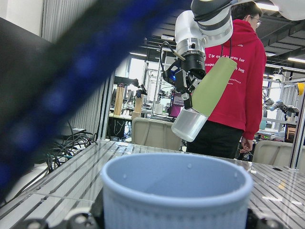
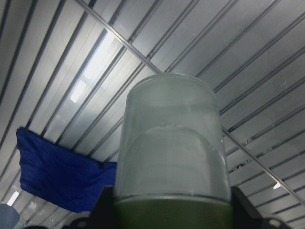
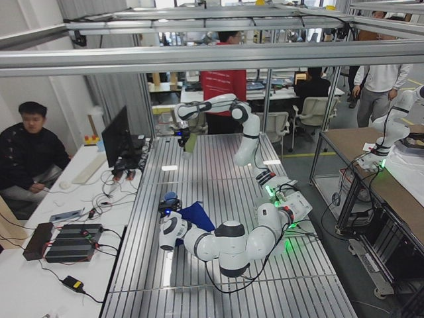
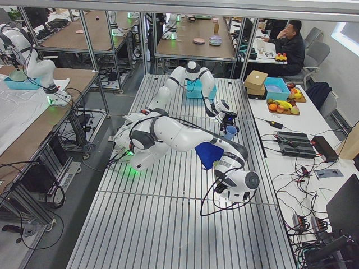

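Observation:
In the left wrist view a light blue cup [image 1: 176, 186] fills the bottom, held upright at my left gripper [image 3: 169, 207], which is shut on it. A translucent bottle with a green band [image 2: 171, 138] fills the middle of the right wrist view, in my right gripper [image 3: 183, 138], shut on it; in the left wrist view this bottle [image 1: 190, 124] hangs tilted above and behind the cup. A dark blue cloth [image 2: 62, 167] lies on the slatted table [image 4: 179, 235] beside the cup.
A light blue bin [image 4: 195, 85] is at one end of the table. A side desk [image 3: 79, 185] with a monitor, cables and black boxes runs alongside. Much of the table surface is bare. People stand and sit beyond the frame.

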